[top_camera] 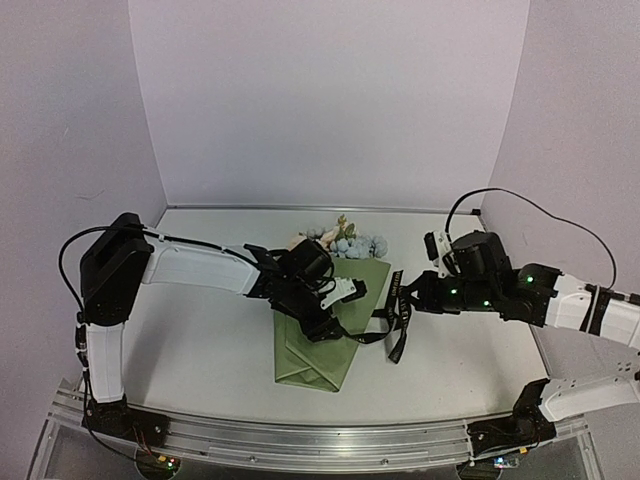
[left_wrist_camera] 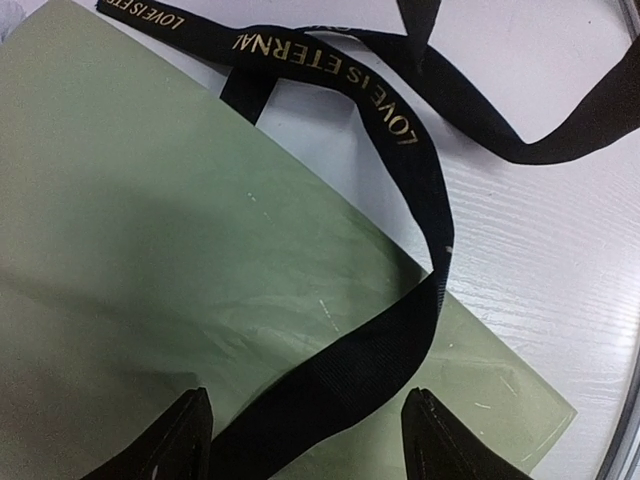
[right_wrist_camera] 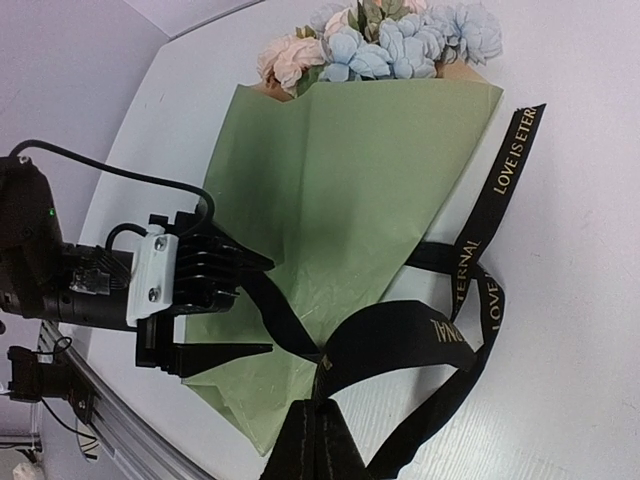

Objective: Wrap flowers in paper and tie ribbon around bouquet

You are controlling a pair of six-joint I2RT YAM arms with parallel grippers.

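Observation:
The bouquet in green wrapping paper (top_camera: 310, 355) lies flat, its pink and pale blue flowers (right_wrist_camera: 400, 45) at the far end. A black ribbon (left_wrist_camera: 330, 390) with gold lettering crosses the paper and loops onto the table to the right. Over the paper, my left gripper stands open; the ribbon passes between its spread fingers without being pinched. Right of the bouquet, my right gripper is shut, and a strand of ribbon runs into its fingertips. From above, both gripper tips are partly hidden by their own arms.
White table (top_camera: 460, 370) is bare on the left side of the bouquet. A metal rail (top_camera: 300, 440) borders the front edge, and walls stand at the back and sides. Several turns of loose ribbon (top_camera: 398, 335) lie beside the paper's right edge.

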